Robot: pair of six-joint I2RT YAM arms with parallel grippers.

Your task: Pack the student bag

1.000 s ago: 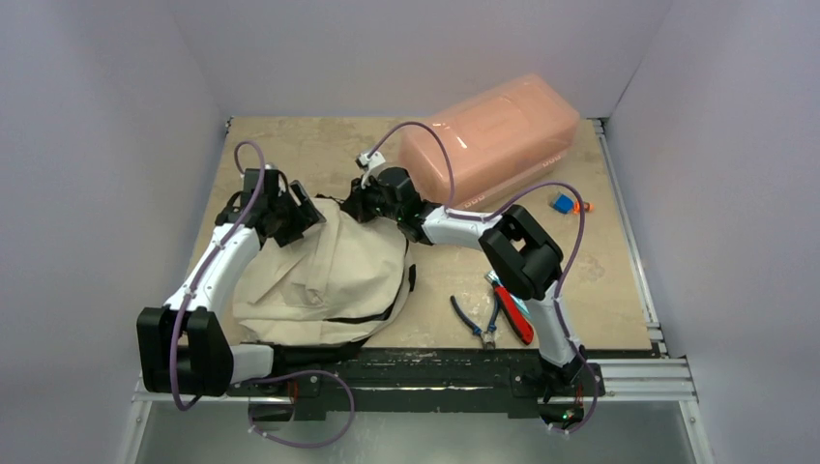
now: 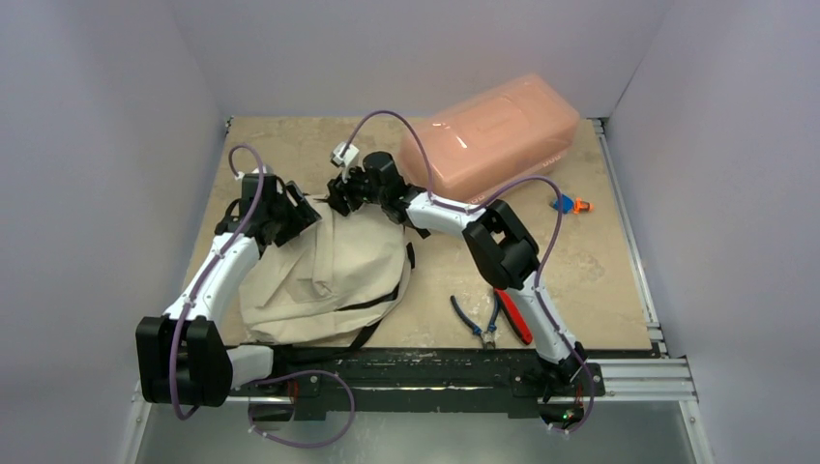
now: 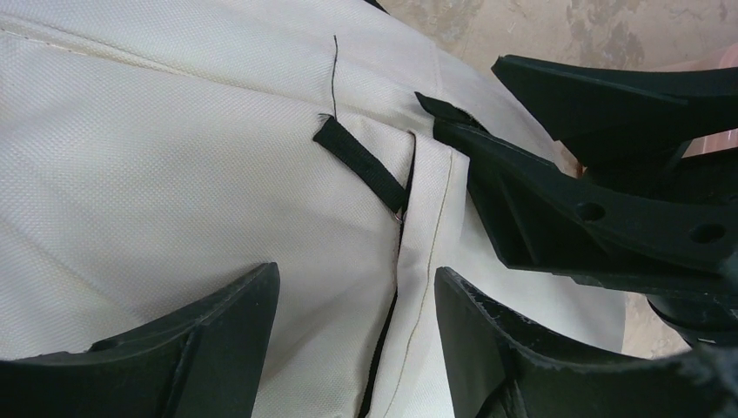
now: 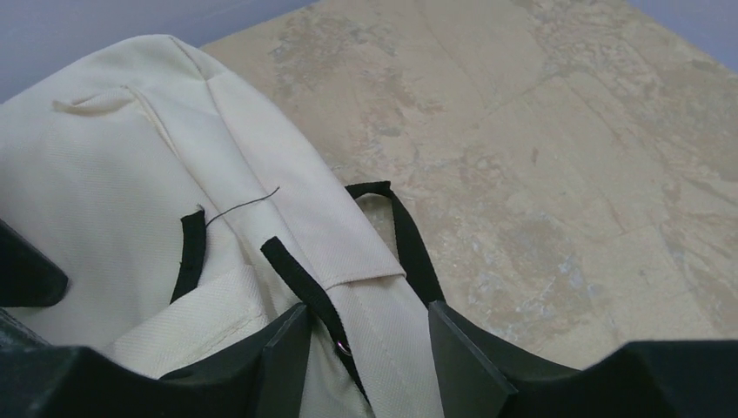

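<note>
A cream cloth bag (image 2: 363,261) lies crumpled over the left half of the table. Black zipper tape (image 3: 361,161) runs along its opening. Above the cloth my left gripper has its fingers apart, a fold of the opening's edge passing near its right fingertip. My right gripper is open at the bag's far edge, with a black tape end and a cloth flap showing between its fingers. In the left wrist view a right-gripper finger (image 3: 540,205) reaches the folded edge. Whether either gripper touches the cloth firmly is unclear.
A translucent pink box (image 2: 498,130) lies at the back, close behind the right arm. Right of it are a blue block (image 2: 564,205) and an orange piece (image 2: 582,206). Blue-handled pliers (image 2: 474,324) and a red-handled tool (image 2: 515,317) lie at the front edge. Bare table spans the right.
My right gripper has moved left and slightly back along the bag's far edge, closer to the left gripper. The left arm has barely moved. The bag's front folds have shifted a little.
</note>
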